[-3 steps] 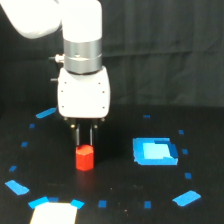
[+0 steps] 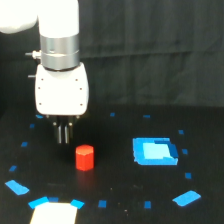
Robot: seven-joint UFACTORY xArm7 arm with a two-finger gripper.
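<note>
A red block [image 2: 85, 157] rests on the black table, left of the middle. My gripper [image 2: 64, 134] points down to the left of the block and seems slightly behind it. The two are apart in the picture. Its dark fingers look close together with a thin gap, and nothing shows between them. Whether the fingers count as open or shut is unclear at this size.
To the right lies a blue-bordered square [image 2: 138, 151] with a pale inside. Small blue tape marks dot the table, with longer strips at the left and right. A pale patch [image 2: 54, 213] is at the bottom edge.
The gripper has shifted left, from over the red block to beside it. Its fingers look closer together than before. The block has stayed in the same spot.
</note>
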